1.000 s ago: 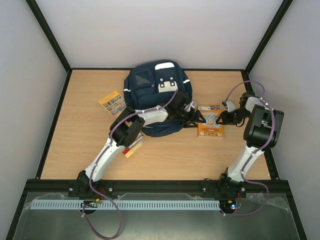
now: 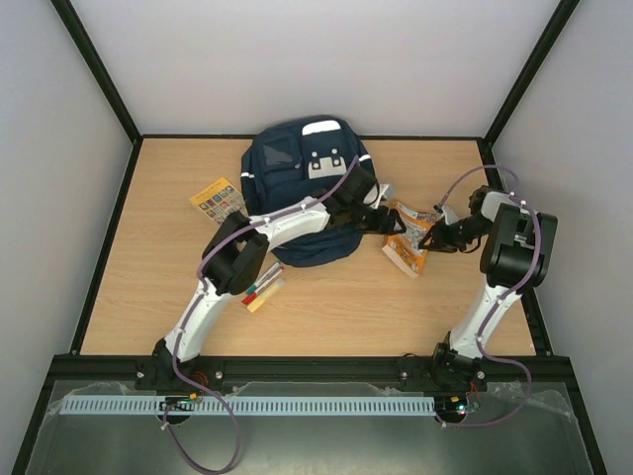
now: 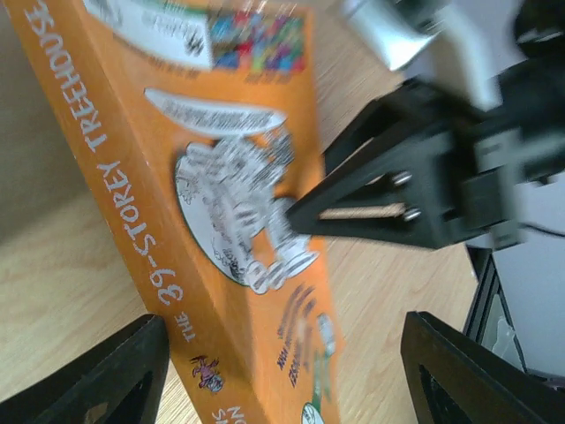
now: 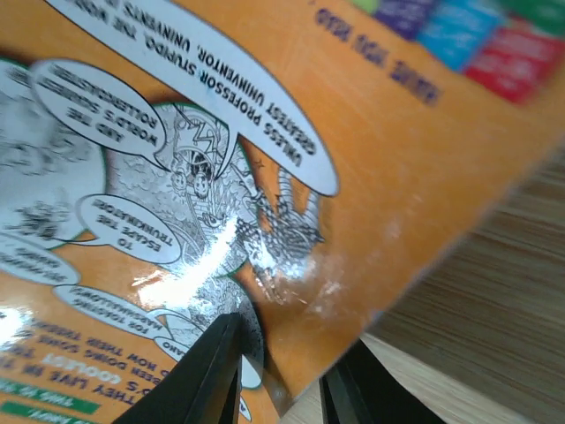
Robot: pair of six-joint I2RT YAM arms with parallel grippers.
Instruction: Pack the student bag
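Off the table's right half, an orange book hangs tilted between my two arms; its spine faces the left wrist camera. My right gripper is shut on one edge, and its fingers pinch the cover near a corner. Beside the spine, my left gripper stands part open: one finger lies against the spine, while the other finger is clear of the book. The navy student bag lies at the table's back middle, partly covered by the left arm.
A yellow illustrated sheet or book lies left of the bag. Several pens or markers sit below the bag's lower left. The table's front and far left are bare.
The book has turned from square to slanted, its lower end now reaching further left. The left gripper has shifted slightly back and its fingers look wider. Earlier, the bag slid slightly left.
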